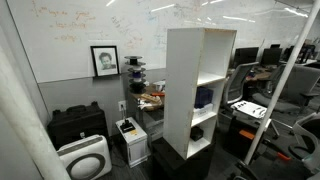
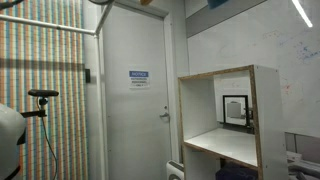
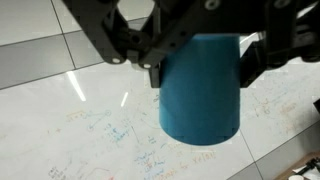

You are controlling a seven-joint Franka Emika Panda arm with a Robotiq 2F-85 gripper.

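Close up in the wrist view, a blue rounded object, perhaps a cup (image 3: 200, 95), sits between the dark fingers of my gripper, which is shut on it. Beyond it is a whiteboard with faint writing. The second exterior view shows what is likely the blue object now, at its top edge. A white shelf unit (image 1: 183, 85) stands in the middle of the first exterior view. Its side panel faces that camera, and its open compartments face right.
Inside the shelf a dark blue item (image 1: 203, 98) rests on a middle level, with a small black box (image 1: 196, 133) lower down. A white post (image 1: 286, 75) rises at right. Chairs and monitors stand behind. The shelf's upper compartment (image 2: 217, 100) looks empty.
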